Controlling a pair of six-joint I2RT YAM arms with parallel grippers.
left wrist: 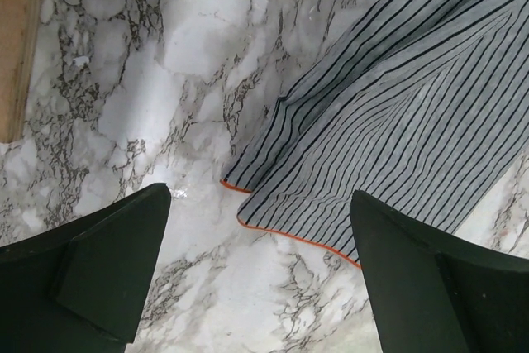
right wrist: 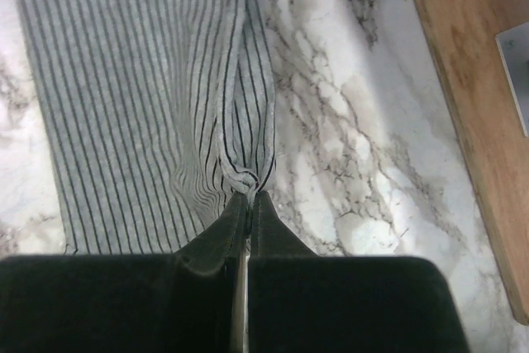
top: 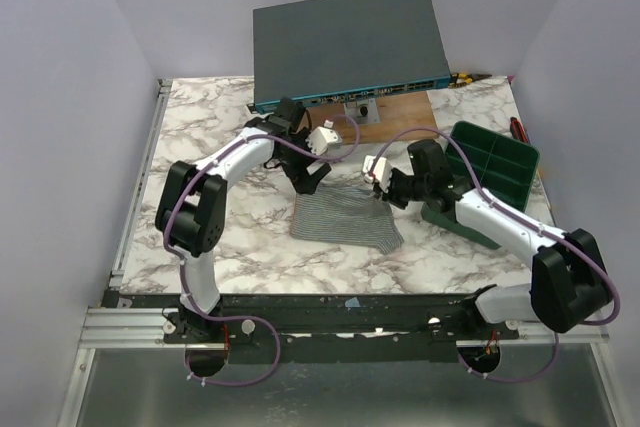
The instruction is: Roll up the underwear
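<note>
The grey underwear with dark stripes lies on the marble table in the top view, its upper edge folded over. In the right wrist view my right gripper is shut on a gathered edge of the underwear. My left gripper is over the upper left corner of the cloth. The left wrist view shows that left gripper open, the orange-edged corner of the underwear between and beyond its fingers. One left finger overlaps the cloth in view; contact cannot be told.
A green divided box stands to the right, close to the right arm. Behind the cloth are a wooden board and a large dark network switch. Bare marble lies left of and in front of the cloth.
</note>
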